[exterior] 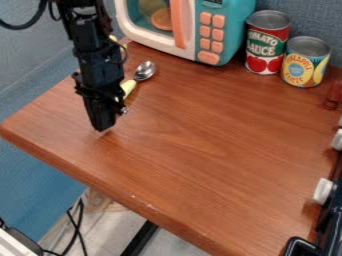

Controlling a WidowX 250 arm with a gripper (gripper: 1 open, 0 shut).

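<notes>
The black robot gripper (pixel 104 118) hangs low over the left part of the wooden table, its fingertips pointing down; whether they are open or shut is unclear. A spoon with a yellow handle (pixel 128 86) and a metal head (pixel 146 71) lies just behind and right of it, partly hidden by the arm.
A teal toy microwave (pixel 185 28) stands at the back, beside a tomato can (pixel 266 46) and a second can (pixel 306 63). A small red object (pixel 334 98) and dark equipment (pixel 326 220) line the right edge. The table's middle and front are clear (pixel 214 150).
</notes>
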